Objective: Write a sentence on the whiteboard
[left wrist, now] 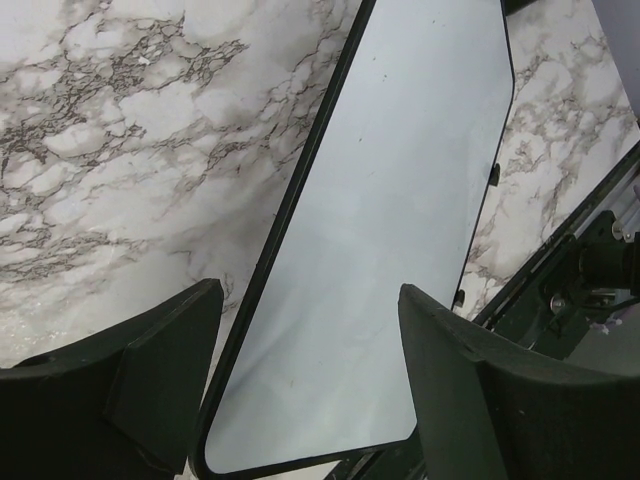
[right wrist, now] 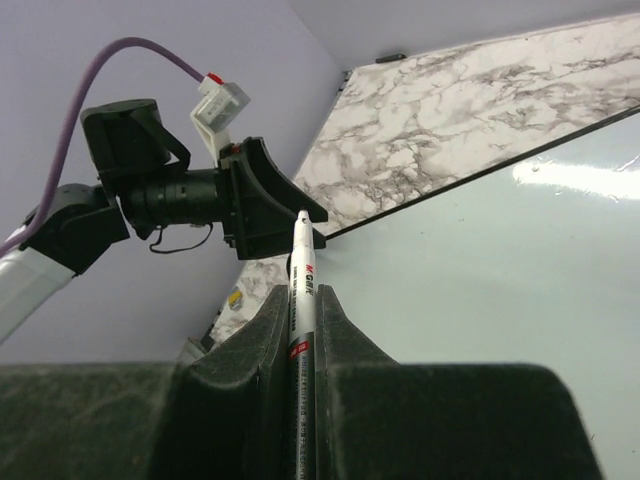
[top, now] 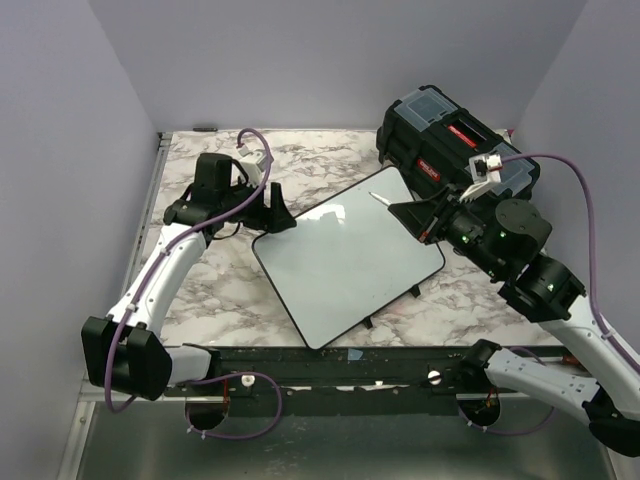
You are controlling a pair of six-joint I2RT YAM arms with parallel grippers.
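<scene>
The whiteboard (top: 345, 260), white with a black rim, lies at an angle on the marble table. No writing shows on its visible surface. My right gripper (top: 402, 212) is shut on a slim white marker (right wrist: 303, 265) with red and black print, its tip pointing out ahead of the fingers. In the top view the marker (top: 380, 199) overlaps the upper part of the board; whether it touches is unclear. Over the board's left corner is my left gripper, its fingers wide apart. The black rim runs between them, and contact with the board cannot be made out.
A black and grey toolbox (top: 440, 140) stands at the back right, close to the board's upper corner. The marble table (top: 210, 290) is bare to the left of the board. A small yellow item (right wrist: 235, 298) sits beyond the left gripper.
</scene>
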